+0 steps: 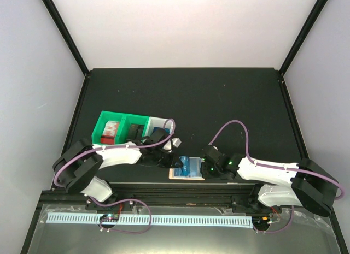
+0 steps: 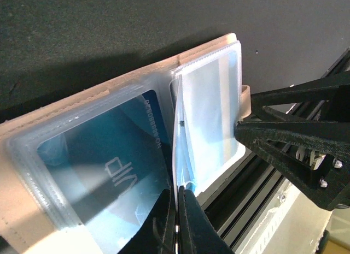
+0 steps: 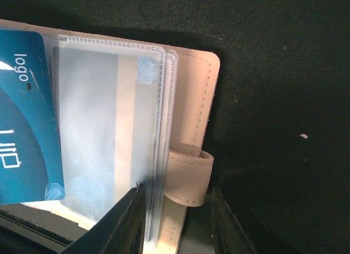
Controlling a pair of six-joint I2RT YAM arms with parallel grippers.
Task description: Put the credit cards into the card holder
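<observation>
The card holder (image 1: pixel 194 167) lies open at the table's front, with clear sleeves (image 3: pixel 109 128) and a tan strap (image 3: pixel 186 177). A blue card sits in its left part, and another one is seen in the right wrist view. My left gripper is shut on the edge of a second blue card, which stands up between the first card and the right-hand sleeves. My right gripper is part open over the holder's right edge, fingers either side of the strap and sleeve edge.
A green tray (image 1: pixel 123 116) with red and dark items and a white compartment (image 1: pixel 168 123) stand at back left, partly behind the left arm. The back and right of the black table are otherwise clear. The table's front edge lies just below the holder.
</observation>
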